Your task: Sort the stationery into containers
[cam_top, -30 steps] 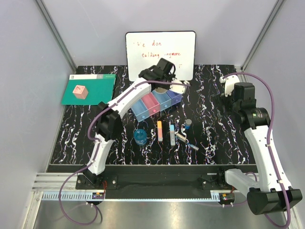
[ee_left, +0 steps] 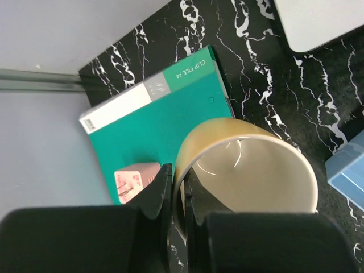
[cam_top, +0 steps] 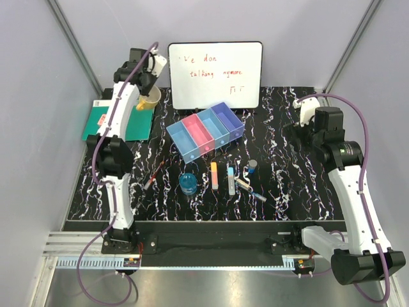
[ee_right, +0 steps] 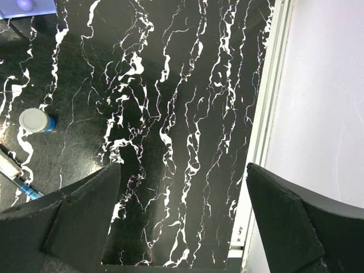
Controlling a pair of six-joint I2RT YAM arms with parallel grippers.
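Note:
My left gripper is shut on the near wall of a round tan thing (ee_left: 196, 142), like a tape roll or a cup, with a pale inside. In the top view this tan thing (cam_top: 151, 99) hangs by the right side of the green clip file (cam_top: 138, 126). A four-part organizer (cam_top: 199, 132) in blue, pink and violet stands mid-table. In front of it lie a blue tape roll (cam_top: 188, 183), an orange-topped stick (cam_top: 214, 175), a blue-topped stick (cam_top: 231, 181), a pen-like tool (cam_top: 250, 190) and a small capped jar (ee_right: 35, 120). My right gripper is open and empty.
On the clip file sits a pink box (ee_left: 136, 180), partly behind the left arm in the top view. A whiteboard (cam_top: 216, 75) leans at the back. A red-and-grey pen (cam_top: 153, 176) lies front left. The right part of the table is bare.
My left arm has swung leftward from over the organizer, past the whiteboard's lower left corner, to the clip file, carrying the tan thing. The right arm has stayed still.

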